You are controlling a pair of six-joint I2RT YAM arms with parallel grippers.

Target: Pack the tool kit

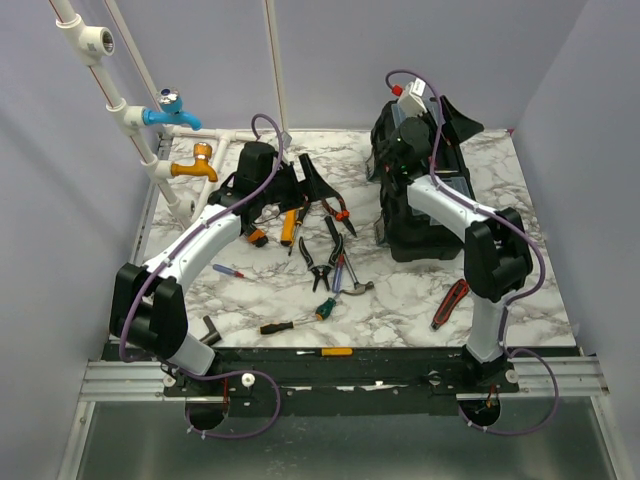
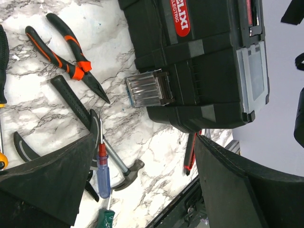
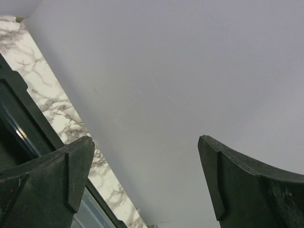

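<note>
The black toolbox (image 1: pixel 425 236) stands right of centre on the marble table. A clear front latch (image 2: pixel 145 89) sticks out from it in the left wrist view. My right gripper (image 1: pixel 455 124) is open over its far part; the right wrist view shows a dark hollow edge of the box (image 3: pixel 28 118) at left and nothing between the fingers. My left gripper (image 1: pixel 308 182) hangs open above the tools, its fingers (image 2: pixel 52 180) apart and empty. Below lie orange-black pliers (image 2: pixel 78 66), a hammer (image 2: pixel 123 173), black-handled cutters (image 2: pixel 28 149) and a blue-handled screwdriver (image 2: pixel 103 178).
A red utility knife (image 1: pixel 450 304) lies in front of the box. Near the front edge are a dark screwdriver (image 1: pixel 278 327) and a yellow-handled tool (image 1: pixel 335 351). White pipes with a blue tap (image 1: pixel 170 117) and an orange tap (image 1: pixel 198 167) stand at left.
</note>
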